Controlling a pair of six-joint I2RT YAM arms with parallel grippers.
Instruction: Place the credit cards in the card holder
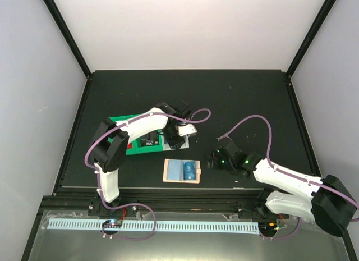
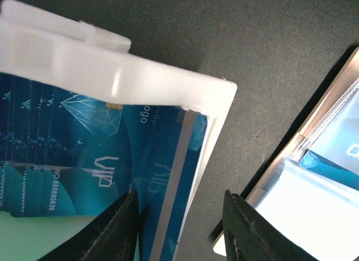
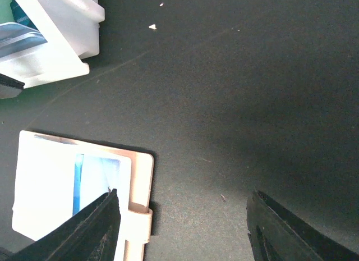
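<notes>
A card holder (image 1: 173, 171) with a blue card in its right side lies open near the front centre (image 3: 140, 177). Above it, a green tray (image 1: 134, 149) with a white end holds a row of blue credit cards (image 2: 67, 149). My left gripper is over that end, part open, one finger on each side of the outermost card's lower part; whether it grips cannot be seen. My right gripper stands open and empty right of the card holder.
The black table (image 1: 247, 104) is clear at the back and right. The left arm covers much of the tray.
</notes>
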